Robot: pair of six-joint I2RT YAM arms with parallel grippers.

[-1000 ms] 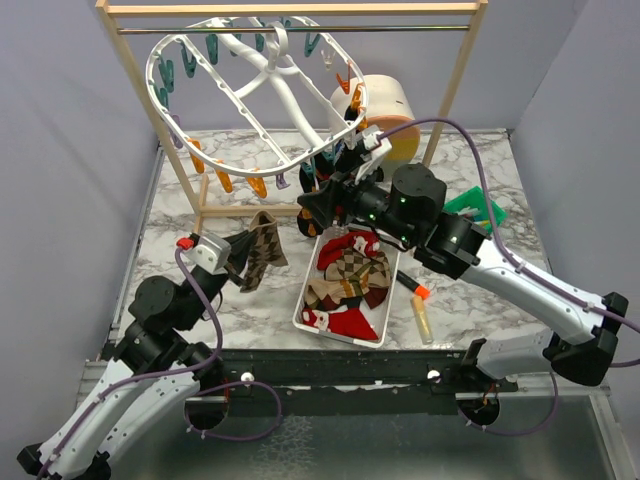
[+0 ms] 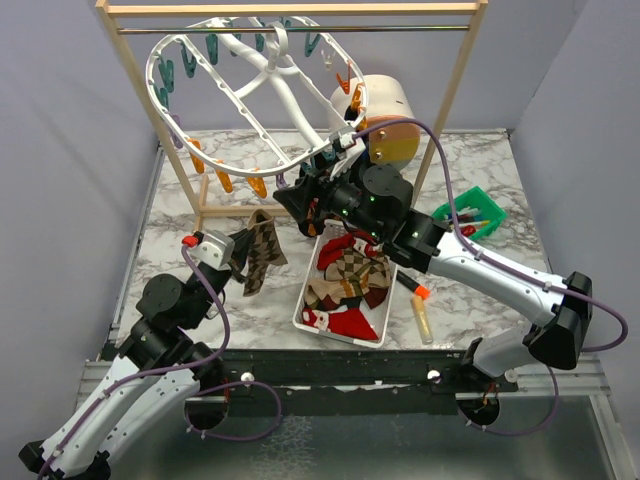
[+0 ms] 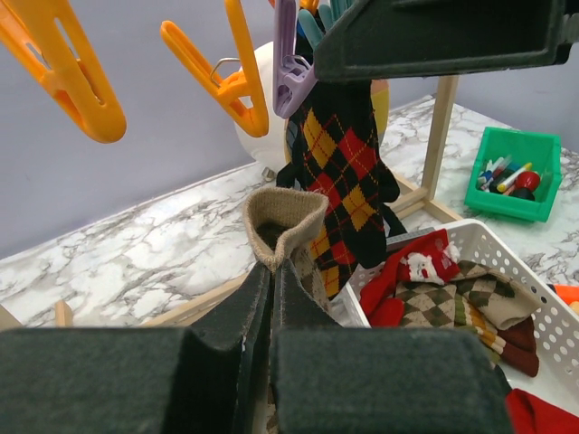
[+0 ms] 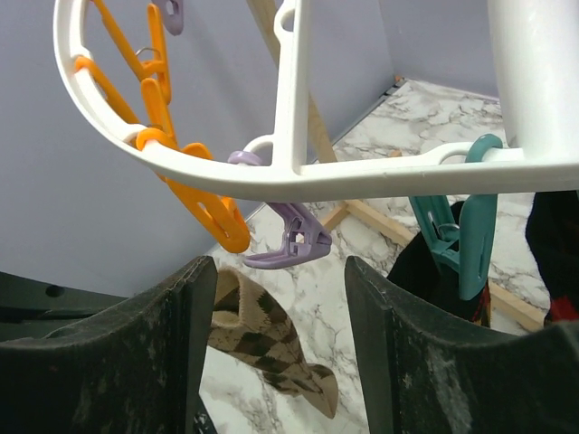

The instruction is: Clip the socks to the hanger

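Note:
A brown checked sock (image 2: 263,252) hangs from my left gripper, whose fingers are shut on its edge near the cuff. Above it is the white oval hanger (image 2: 250,163) with coloured clips round its rim. A purple clip (image 4: 294,240) hangs from the rim in the right wrist view. My right gripper is parted around the space under that clip, its two fingers apart and nothing gripped. Behind the clip, a dark sock with red and yellow diamonds (image 3: 339,172) hangs from the hanger, near a teal clip (image 4: 466,226).
A white basket (image 2: 300,300) of several socks stands on the marble table below the right arm. At the right is a green bin (image 2: 478,208) with pens. Orange clips (image 3: 222,77) hang beside the purple one. The wooden frame (image 2: 445,130) surrounds the hanger.
My right gripper has moved left along the hanger's front rim, toward the purple clip. The left arm has shifted slightly, with the sock still in its gripper.

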